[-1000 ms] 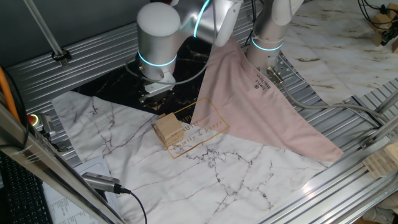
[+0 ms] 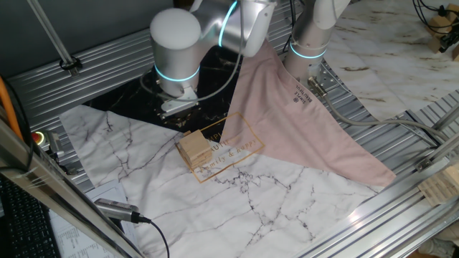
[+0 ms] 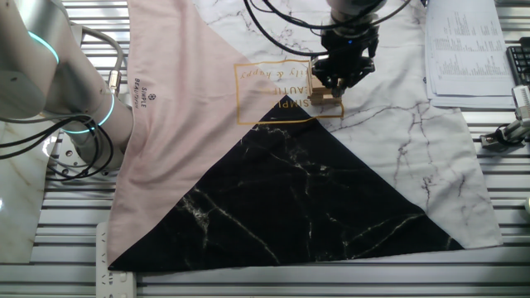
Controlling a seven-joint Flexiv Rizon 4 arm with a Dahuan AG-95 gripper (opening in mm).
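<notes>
Light wooden blocks (image 2: pixel 193 149) sit close together on the cloth, at the left end of its gold-framed print. In the exterior view 2, part of the wood (image 3: pixel 325 98) shows beneath and beside my dark gripper (image 3: pixel 339 83), which hangs over that side of the print. Whether its fingers touch the wood, or how far apart they stand, is not clear. From the other side, the silver wrist of the arm (image 2: pixel 176 54) is seen above the black part of the cloth, behind the blocks; the dark fingers do not stand out there.
A cloth with white marbled (image 2: pixel 258 208), black (image 3: pixel 290 199) and pink (image 3: pixel 170 99) areas covers much of the slatted metal table. Its front white area is clear. A metal post (image 2: pixel 54 172) and a cabled device (image 2: pixel 118 211) stand at the left. Papers (image 3: pixel 470 58) lie beside the cloth.
The arm's wrist shifted left and a little down. It is now a bit left of where it was a second ago. The blocks and cloth look unmoved.
</notes>
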